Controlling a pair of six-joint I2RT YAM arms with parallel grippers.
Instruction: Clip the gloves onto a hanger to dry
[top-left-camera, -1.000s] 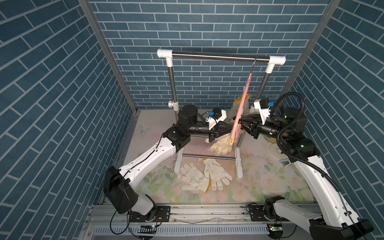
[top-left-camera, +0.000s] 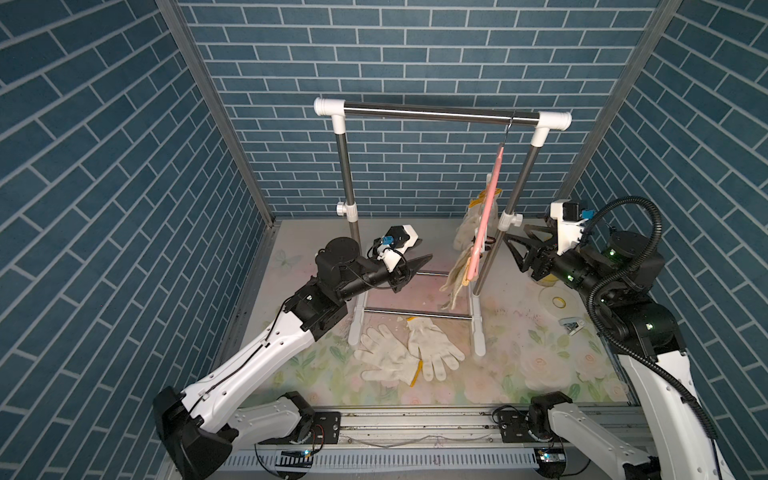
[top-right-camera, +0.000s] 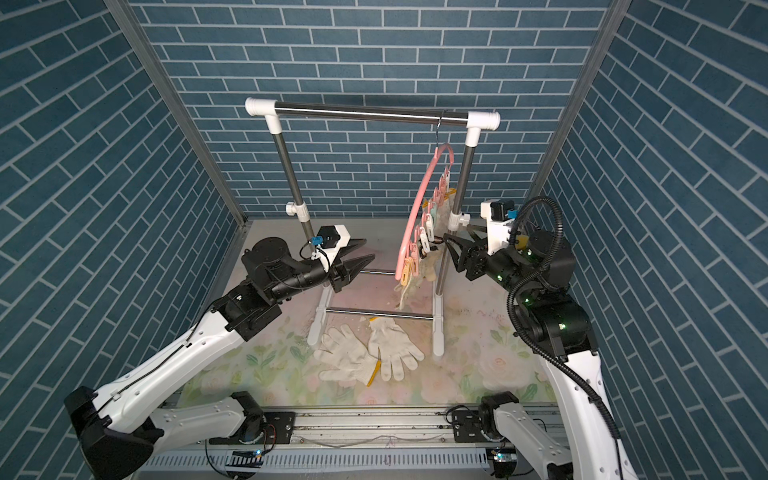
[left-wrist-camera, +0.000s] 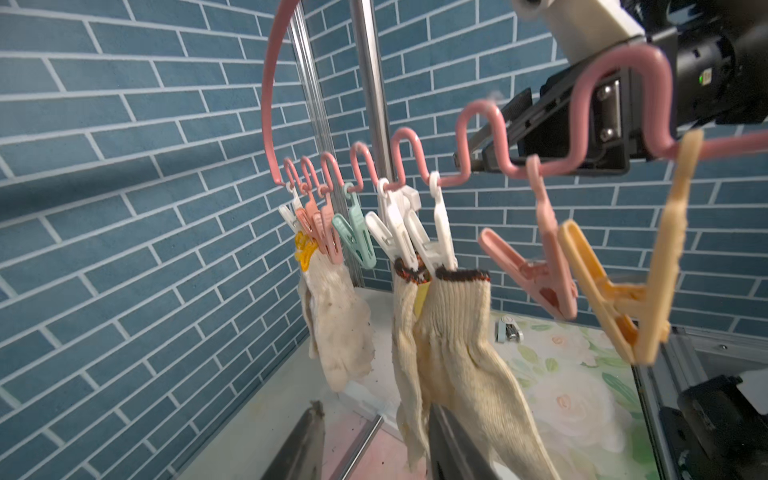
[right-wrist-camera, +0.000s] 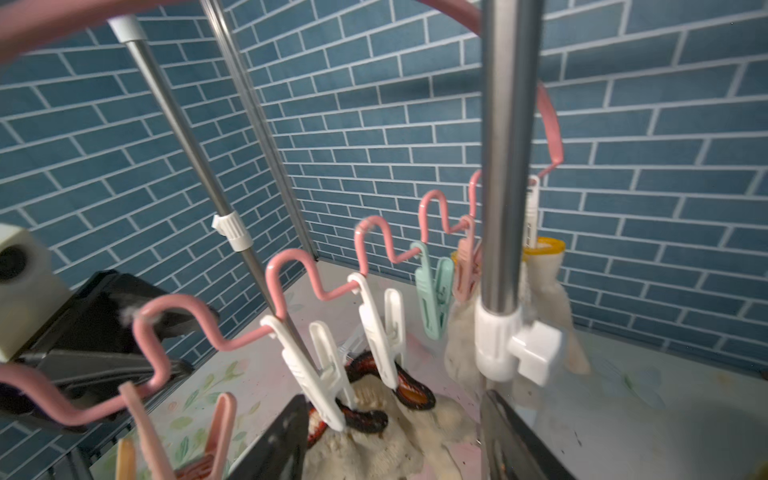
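Note:
The pink hanger (top-right-camera: 417, 200) hangs from the rack bar, carrying a row of coloured clips. Two white clips (left-wrist-camera: 392, 232) grip the dark-rimmed cuffs of cream gloves (left-wrist-camera: 456, 336), which dangle freely. Farther back, pale yellow-cuffed gloves (left-wrist-camera: 340, 320) hang from other clips. A pink clip (left-wrist-camera: 544, 264) and a yellow clip (left-wrist-camera: 632, 280) at the near end are empty. Left of the hanger, my left gripper (top-right-camera: 368, 253) stands open and empty. My right gripper (top-left-camera: 516, 248) is open to the hanger's right, touching nothing. Two white gloves (top-left-camera: 388, 354) (top-left-camera: 433, 348) lie flat on the table.
The rack's bar (top-left-camera: 440, 113) and right post (right-wrist-camera: 508, 160) stand close to the hanger and my right gripper. Tape (top-left-camera: 558, 302) and a small metal-and-white item (top-left-camera: 570, 325) lie at the right. The table's left side is clear.
Both grippers have opened and drawn away from the hanger, the left one leftward, the right one rightward. The cream gloves now hang free from the clips.

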